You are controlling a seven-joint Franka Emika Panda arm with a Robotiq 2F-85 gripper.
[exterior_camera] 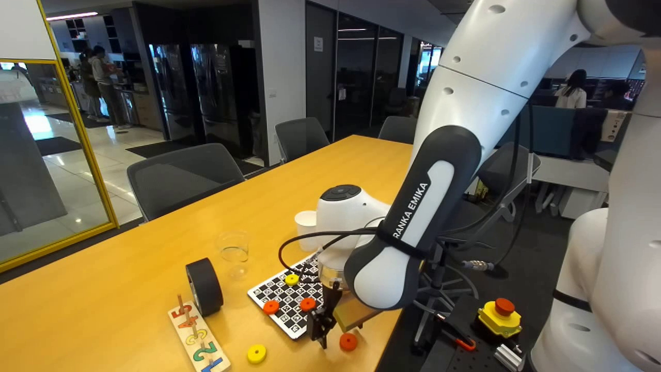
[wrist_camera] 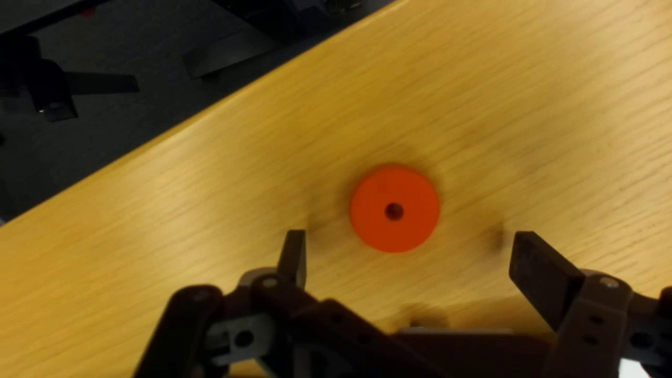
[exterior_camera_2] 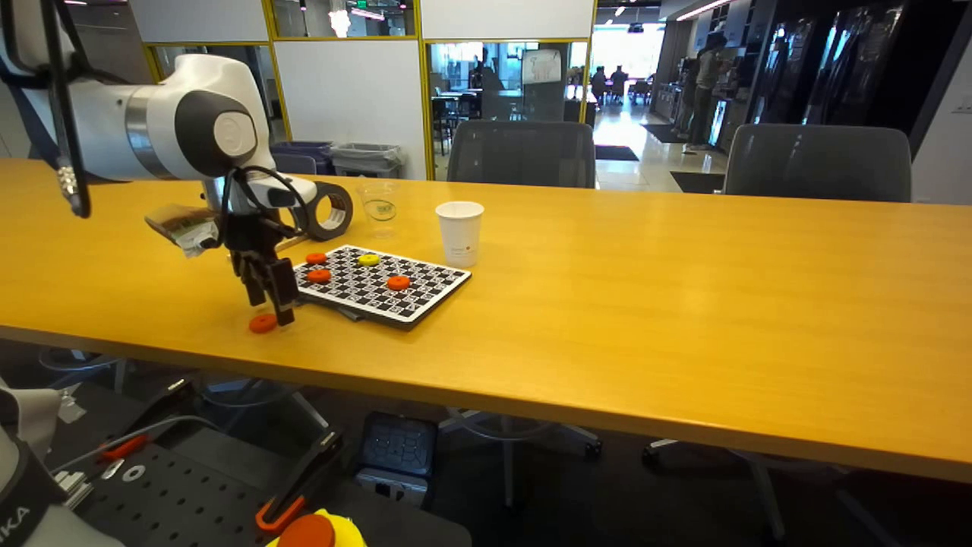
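Note:
On bare table near its edge lies a red disc (wrist_camera: 394, 208) with a small hole in its middle. My gripper is open above the table, its fingers spread wide to either side of the disc's near side, with nothing between them. From the side, the gripper (exterior_camera_2: 270, 313) hangs low, close to that same red disc (exterior_camera_2: 263, 323). A checkered board (exterior_camera: 285, 307) lies beside the gripper, carrying red discs (exterior_camera: 270, 307) and a yellow disc (exterior_camera: 292, 279). A numbered wooden peg board (exterior_camera: 199, 341) has thin upright pegs, and a loose yellow disc (exterior_camera: 256, 354) rests near it.
A white paper cup (exterior_camera_2: 460, 233) stands behind the board. Near it are a clear cup (exterior_camera: 234, 251) and a roll of black tape (exterior_camera: 204, 286). The table edge (wrist_camera: 220, 104) runs close to the loose red disc. Much of the table (exterior_camera_2: 683, 301) is clear.

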